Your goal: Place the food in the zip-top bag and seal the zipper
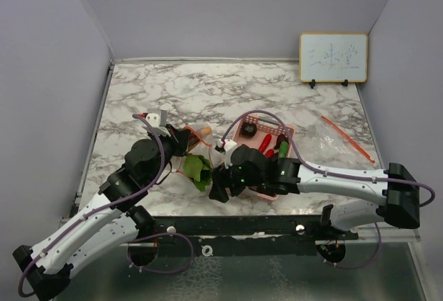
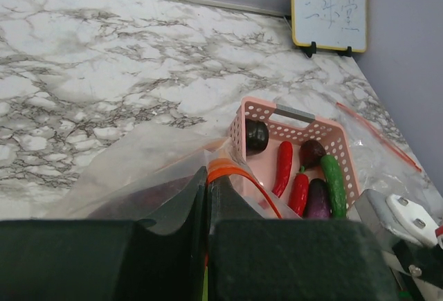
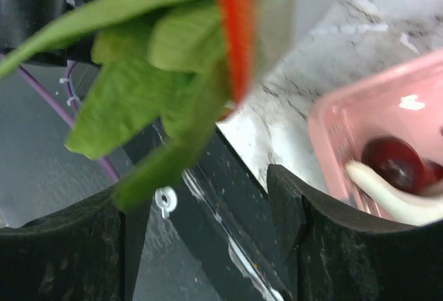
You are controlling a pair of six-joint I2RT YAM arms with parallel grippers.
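My left gripper (image 1: 181,138) is shut on the rim of the zip bag (image 2: 138,176), whose orange zipper (image 2: 235,171) arches beside the fingers. Green leafy vegetables (image 1: 197,169) fill the bag's mouth, their leaves (image 3: 138,93) hanging out close above my right gripper. The right gripper (image 1: 221,183) is low at the bag's right side, part open, with no food visible between its fingers. The pink basket (image 2: 333,126) holds peppers (image 2: 282,169), a cucumber (image 2: 333,183), an eggplant and other produce; a white vegetable (image 3: 387,190) shows near its edge.
A second bag with an orange zipper (image 1: 346,138) lies at the right. A whiteboard (image 1: 332,55) stands at the back right. The marble table (image 1: 159,86) is otherwise clear at the back. The dark front edge runs beneath my right gripper.
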